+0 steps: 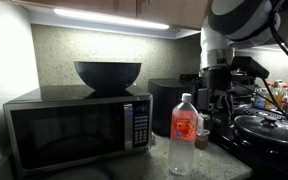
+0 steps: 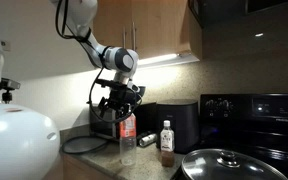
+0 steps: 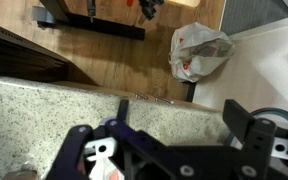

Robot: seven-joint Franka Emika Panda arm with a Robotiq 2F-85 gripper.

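My gripper (image 1: 220, 108) hangs above the counter, to the right of a clear plastic bottle with an orange label (image 1: 183, 126) in exterior view 1. From the second exterior side, the gripper (image 2: 116, 106) appears just above and left of the same bottle (image 2: 128, 150), which stands upright. The wrist view has the gripper's dark fingers (image 3: 79, 150) wide apart at the bottom, with the speckled counter edge between them. It is open, and no object shows held. A patch of red and white lies low between the fingers; I cannot tell for certain what it is.
A microwave (image 1: 79, 132) carries a black bowl (image 1: 107, 74). A dark sauce bottle (image 2: 167, 148) stands on the counter (image 2: 149, 170). A lidded pan (image 1: 269, 130) sits on the stove. Below the counter edge, a plastic bag (image 3: 198, 52) lies on the wooden floor (image 3: 134, 62).
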